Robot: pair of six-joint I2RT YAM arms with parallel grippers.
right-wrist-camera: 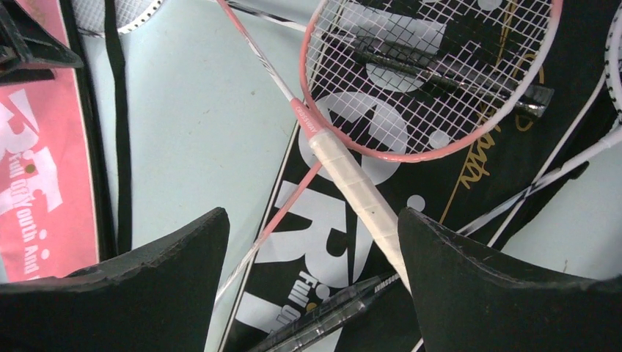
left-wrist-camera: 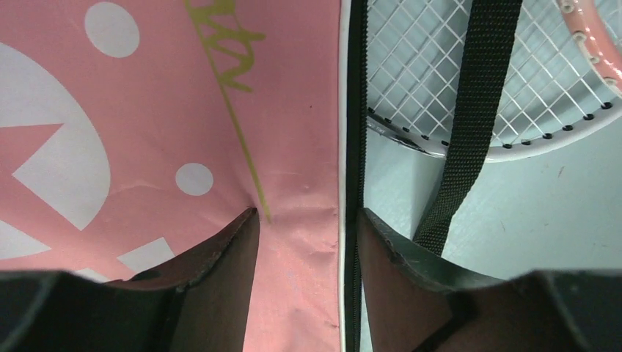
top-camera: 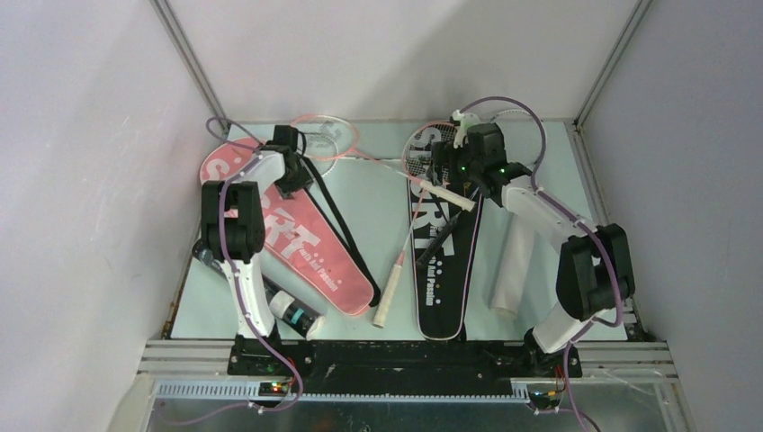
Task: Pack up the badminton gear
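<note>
The pink bag [top-camera: 297,252] lies diagonally at left. My left gripper is low at its zipped right edge, part open, fingertips at the fabric beside the black zip; a black strap [left-wrist-camera: 473,103] runs alongside. The black bag [top-camera: 441,297] lies at centre with rackets on it. My right gripper hovers part open over it, with the white handle [right-wrist-camera: 348,180] of a pink racket between its fingertips in view, not visibly gripped. Another pink racket head [right-wrist-camera: 429,154] and a dark handle [right-wrist-camera: 326,315] lie there too.
A black shuttle tube [top-camera: 290,309] lies front left, a white tube [top-camera: 511,270] at right. More racket heads [top-camera: 324,121] overlap at the back. Bare table shows between the two bags.
</note>
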